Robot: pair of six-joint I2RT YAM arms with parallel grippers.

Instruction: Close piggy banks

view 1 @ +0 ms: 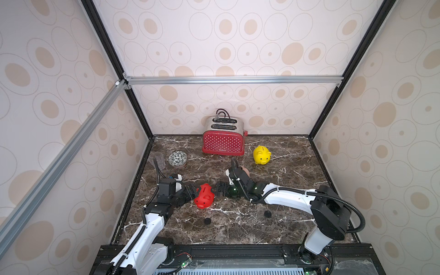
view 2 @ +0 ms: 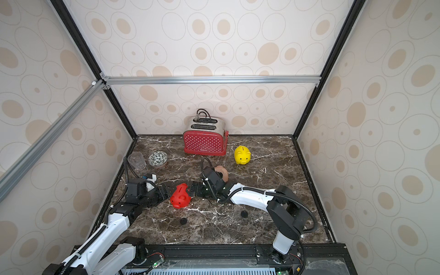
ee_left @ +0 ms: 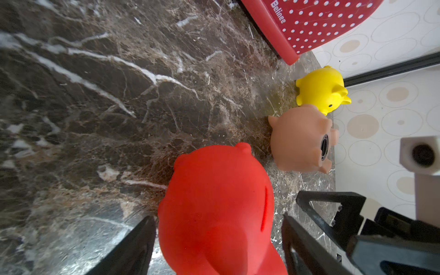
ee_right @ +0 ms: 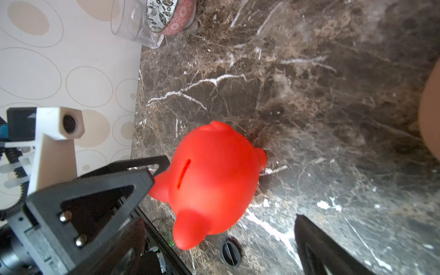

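Note:
A red piggy bank [view 1: 204,197] lies between my two grippers, coin slot showing in the wrist views. My left gripper [view 1: 192,191] stands open at its left, the fingers either side of it in the left wrist view. My right gripper [view 1: 222,188] is open just to its right, nothing held. A pink piggy bank [ee_left: 293,137], with a round dark hole on its underside or end, is partly hidden behind the right arm in the top views. A yellow piggy bank [view 1: 261,155] stands farther back. Small black discs, likely plugs, lie on the counter in front.
The red toaster [view 1: 222,143] stands at the back. A patterned bowl [view 1: 177,158] and a clear container [view 2: 136,161] sit at the back left. More than one black disc lies on the front counter. The right side of the counter [view 1: 302,169] is fairly clear.

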